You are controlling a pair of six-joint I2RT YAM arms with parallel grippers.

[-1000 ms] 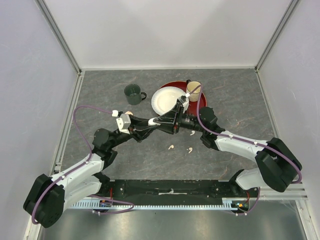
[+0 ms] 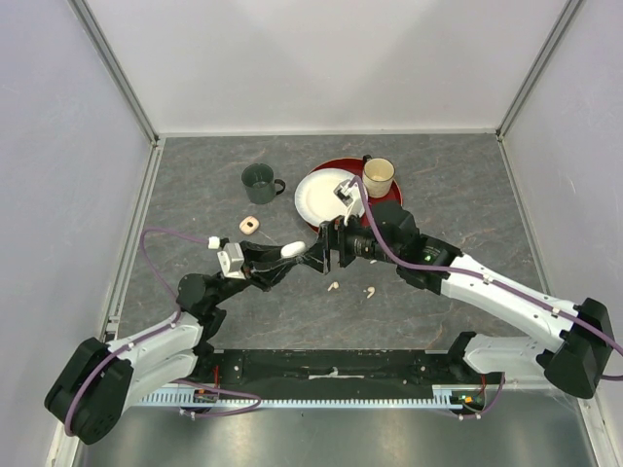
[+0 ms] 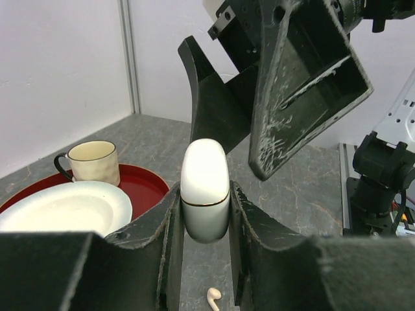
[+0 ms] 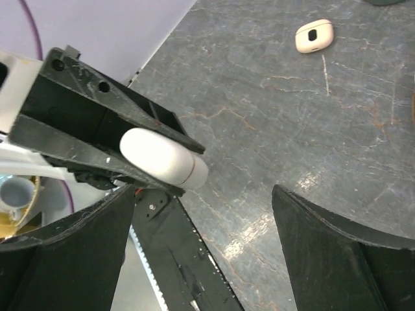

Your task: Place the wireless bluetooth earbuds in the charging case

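The white charging case (image 2: 293, 250), its lid seam showing as a dark line, is clasped between the tips of my left gripper (image 2: 282, 259). In the left wrist view the case (image 3: 205, 188) stands upright and appears closed. My right gripper (image 2: 331, 245) is close beside it, open, its black fingers (image 3: 275, 103) just behind the case. Between those spread fingers in the right wrist view only the tabletop shows, with the case (image 4: 162, 157) up and to the left. Small white earbuds (image 2: 333, 286) lie on the table below the grippers; one earbud (image 3: 213, 295) shows in the left wrist view.
A beige case (image 2: 249, 225) lies on the table at left, near a dark green mug (image 2: 259, 183). A white plate (image 2: 321, 197) and a cream mug (image 2: 378, 176) rest on a red tray (image 2: 343, 163) at the back. The right part of the table is clear.
My right gripper overlapped the case a second ago and is now turned differently. The left gripper keeps the case in nearly the same place.
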